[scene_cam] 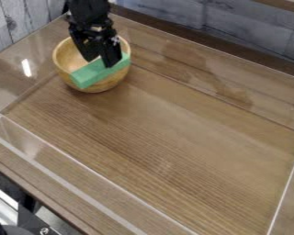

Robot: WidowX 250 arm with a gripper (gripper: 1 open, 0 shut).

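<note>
A round light-wood bowl (70, 52) sits at the back left of the wooden tabletop, with a green block (95, 74) inside it, lying at a slant. The black gripper (106, 60) reaches down from the top into the bowl, its lower end just above the green block. It stands open, though its fingertips are small and partly dark against each other.
The wooden table (186, 138) is clear to the right and in front of the bowl. Its left edge shows at the lower left, with dark objects below it.
</note>
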